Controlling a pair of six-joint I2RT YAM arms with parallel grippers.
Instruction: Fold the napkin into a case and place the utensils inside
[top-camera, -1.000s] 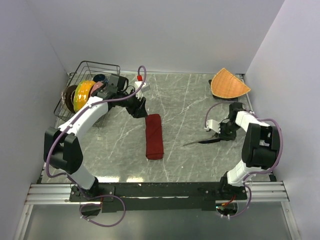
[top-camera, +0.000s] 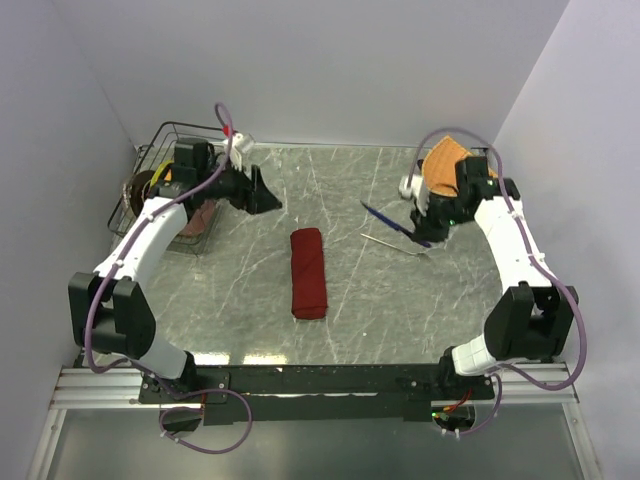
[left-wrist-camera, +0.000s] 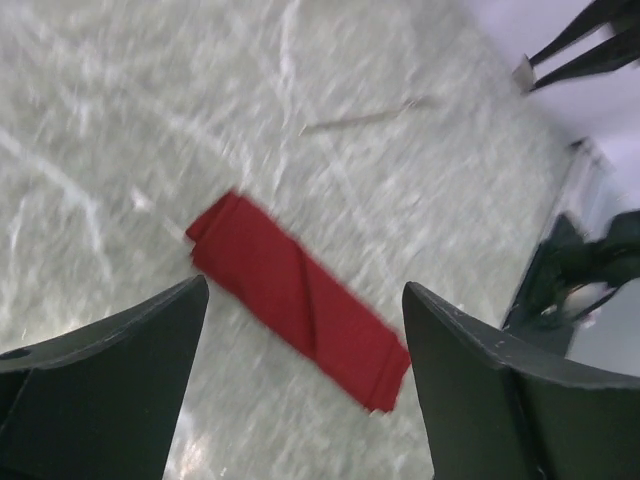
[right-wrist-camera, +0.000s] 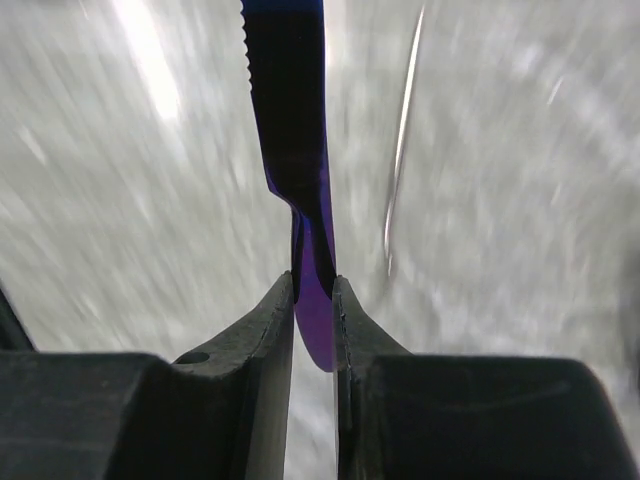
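Observation:
The dark red napkin (top-camera: 309, 272) lies folded into a narrow upright strip mid-table. My right gripper (top-camera: 425, 236) is shut on a dark blue knife (top-camera: 387, 219). In the right wrist view the knife's serrated blade (right-wrist-camera: 287, 100) points away from the fingers, and its narrow part passes between the fingertips. A slim pale stick-like utensil (top-camera: 388, 243) lies on the table beside the knife. My left gripper (top-camera: 263, 195) is open, above and left of the napkin's far end. In the left wrist view, nothing is between its fingers, and the napkin (left-wrist-camera: 300, 305) shows beyond them.
A wire dish rack (top-camera: 160, 150) with plates stands at the back left, partly hidden by my left arm. An orange woven basket (top-camera: 443, 165) sits at the back right, behind my right arm. The marble table (top-camera: 230, 310) is bare left of the napkin.
The right gripper has moved away from the front edge and left with the knife, which has turned. The left gripper has drawn back and left. The slim utensil came into view within the last second.

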